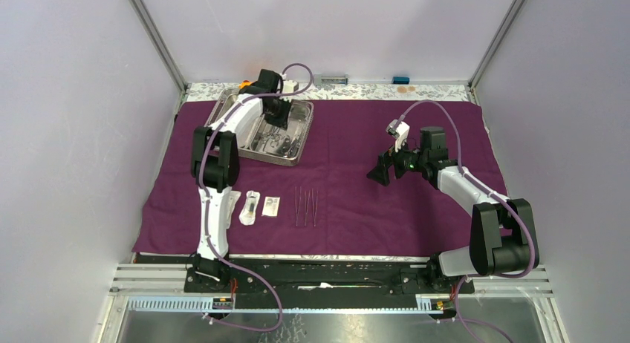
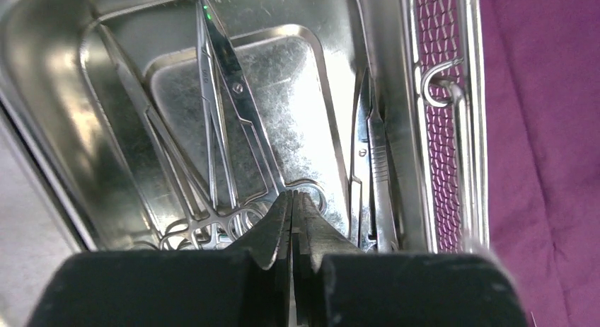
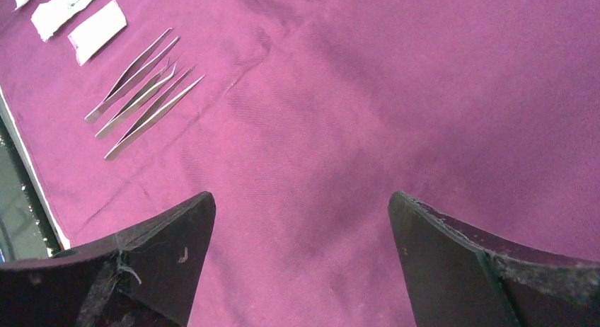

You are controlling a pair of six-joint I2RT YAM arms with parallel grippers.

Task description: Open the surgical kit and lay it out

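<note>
A metal tray (image 1: 291,162) stands at the back left of the purple cloth. In the left wrist view, scissors (image 2: 240,93) and ring-handled instruments (image 2: 159,129) lie across its floor, while another pair of scissors and a slim ridged instrument (image 2: 379,171) rest along one wall. My left gripper is over the tray, shut, with nothing showing between its fingers; its tips overlap the scissors' handles in view, and contact cannot be told. On the cloth lie several tweezers (image 3: 145,93) in a row, with white packets (image 3: 97,32) beside them. My right gripper hangs open and empty above the cloth's right half.
The right half of the purple cloth (image 1: 356,217) is bare. Behind its far edge lie a grey item (image 1: 330,80) and a small blue block (image 1: 401,81). A wire handle (image 2: 460,122) is on the tray's side. The left forearm partly covers the packets.
</note>
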